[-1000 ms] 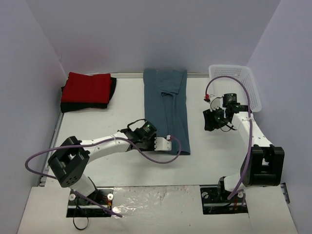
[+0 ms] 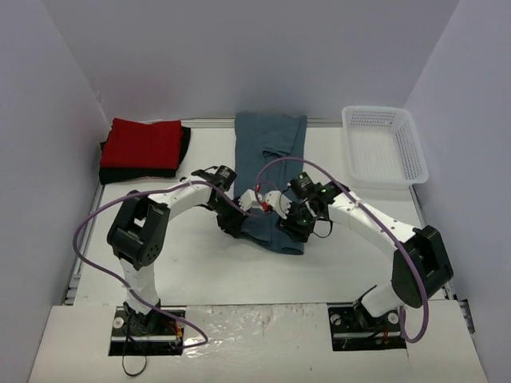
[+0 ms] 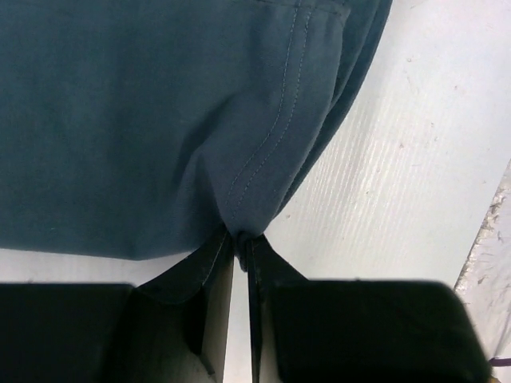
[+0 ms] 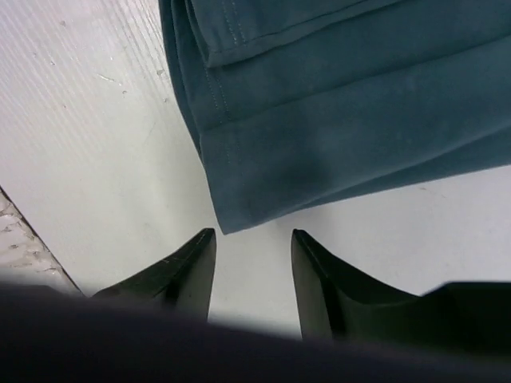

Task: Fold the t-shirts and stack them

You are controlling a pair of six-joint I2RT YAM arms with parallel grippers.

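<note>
A teal T-shirt [image 2: 269, 132], folded into a long strip, lies on the white table and runs from the back towards the front. In the left wrist view, my left gripper is shut on a pinched corner of the shirt's near-left end, cloth gathered between its tips. My right gripper stands part open at the near-right corner of the same shirt [image 4: 263, 175]. In the right wrist view that corner lies just beyond the fingertips, with nothing gripped between them. From above, both arms hide parts of the shirt's near end.
Folded red cloth [image 2: 144, 144] lies on black cloth [image 2: 136, 173] at the back left. An empty white basket [image 2: 383, 180] stands at the back right. Bare table [image 2: 239, 275] shows in front of the shirt.
My right arm has swung left from near the basket to the shirt's near-right corner. My left gripper has shifted left and slightly back, and the near-left end of the shirt has been pulled about.
</note>
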